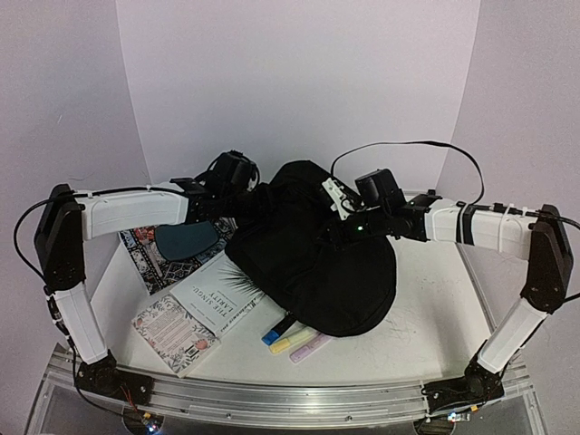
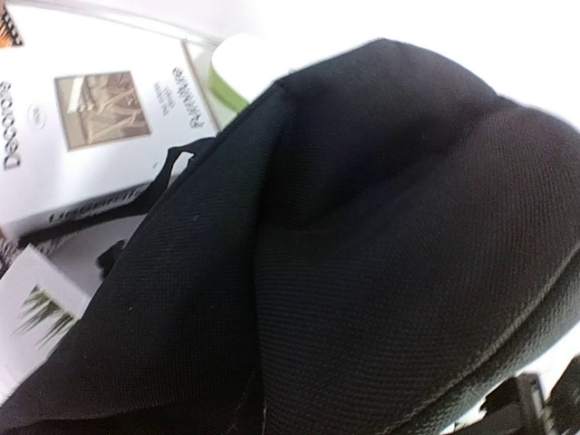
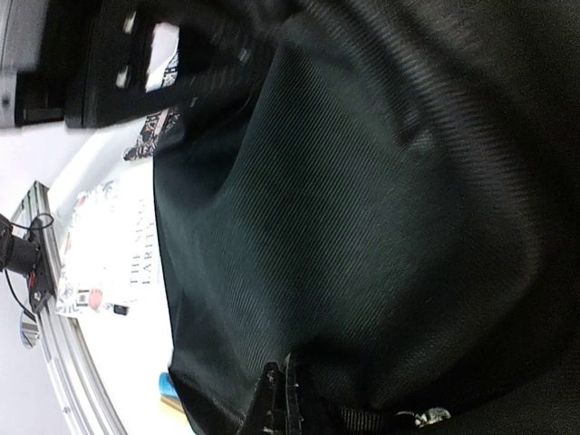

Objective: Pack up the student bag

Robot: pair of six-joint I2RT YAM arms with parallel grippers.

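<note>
A black bag (image 1: 308, 263) slumps at mid-table, its fabric creased. At its upper left, my left gripper (image 1: 258, 201) presses against the cloth; folds hide its fingertips, so its state is unclear. The bag (image 2: 362, 236) fills most of the left wrist view. My right gripper (image 1: 337, 234) is over the bag's middle right, and its fingers (image 3: 292, 399) are close together at the fabric, seemingly shut on a fold. By the bag's front edge lie blue (image 1: 272, 337), yellow (image 1: 288, 342) and lilac (image 1: 308, 349) markers, partly covered. The bag's opening is not clearly visible.
Left of the bag lie a floral book (image 1: 177, 335), a white book (image 1: 213, 294) and a dark rounded item (image 1: 186, 240) on a patterned piece (image 1: 145, 258). A boxy white book (image 2: 100, 118) and a green-and-white object (image 2: 237, 77) show too. Table on the right is clear.
</note>
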